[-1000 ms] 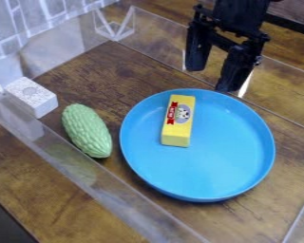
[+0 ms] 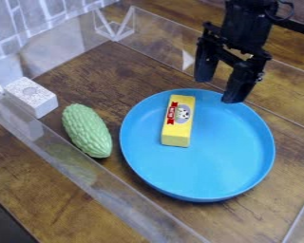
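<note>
My black gripper [image 2: 223, 78] hangs open at the top right, above the back rim of a blue plate [image 2: 212, 161]. A yellow box [image 2: 178, 127] with a red label and a round picture lies on the plate's left half. A green, ridged vegetable [image 2: 86, 131] lies on the wooden surface left of the plate.
A white block [image 2: 30, 97] lies at the far left. The wooden table [image 2: 117, 81] is clear behind the vegetable. Transparent walls run along the left and back.
My gripper has shifted slightly over the last second, coming a little lower toward the plate's back rim. The plate, box and vegetable have not moved.
</note>
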